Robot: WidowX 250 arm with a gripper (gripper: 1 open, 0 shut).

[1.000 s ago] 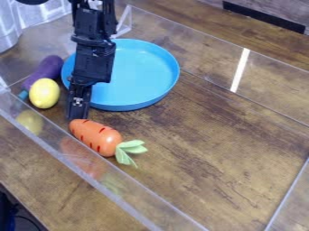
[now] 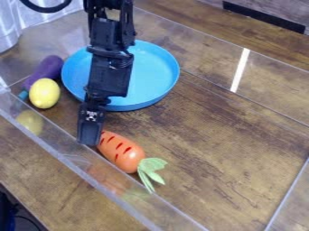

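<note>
My black gripper (image 2: 92,126) is low at the front-left, its fingertips just beside the upper-left end of an orange toy carrot (image 2: 122,152). The carrot lies on the wooden floor with its green leaves to the lower right. I see nothing held in the fingers, which look open, though they are dark and partly hard to make out. Behind the arm is a blue plate (image 2: 156,70), partly hidden by it.
A yellow egg-shaped toy (image 2: 45,93) and a purple toy (image 2: 45,73) lie left of the plate. A clear wall (image 2: 72,162) runs along the front-left. The right half of the floor is clear.
The carrot has moved right and rotated, its leaves now pointing more toward the front. My gripper has shifted slightly right and down.
</note>
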